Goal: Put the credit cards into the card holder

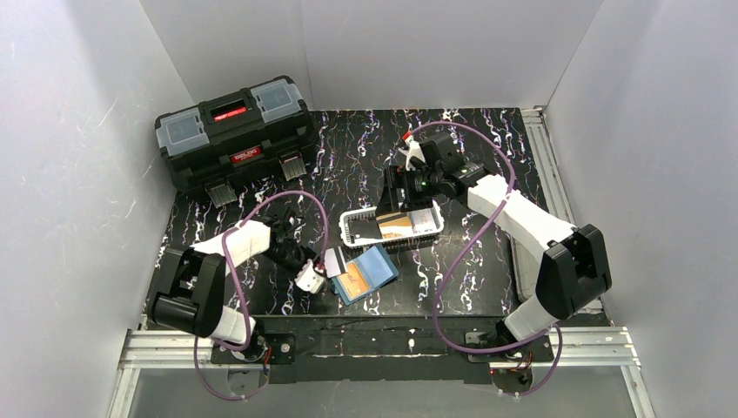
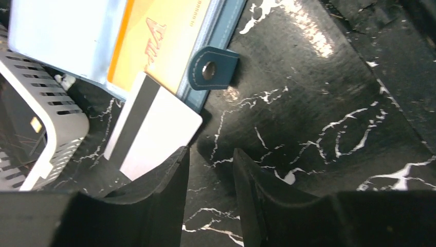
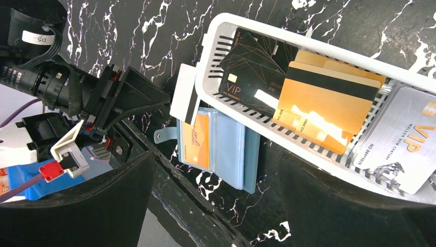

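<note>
The blue card holder (image 1: pixel 365 274) lies unfolded on the table, an orange card (image 2: pixel 159 38) in one of its pockets. Slanted across that pocket's corner is a white card with a black stripe (image 2: pixel 159 126), partly overhanging the table. Beside this card my left gripper is low and open, only table showing between its fingers. More cards fill the white basket (image 3: pixel 213 54): black VIP cards (image 3: pixel 252 80), gold cards (image 3: pixel 329 95) and a silver card (image 3: pixel 401 136). Near the basket's back left, my right gripper hangs empty with its fingers apart.
A black toolbox (image 1: pixel 235 131) occupies the back left. The basket stands close behind the holder. Bare marble-patterned table (image 1: pixel 474 274) extends to the right of the holder, and the table's front edge is close in front of it.
</note>
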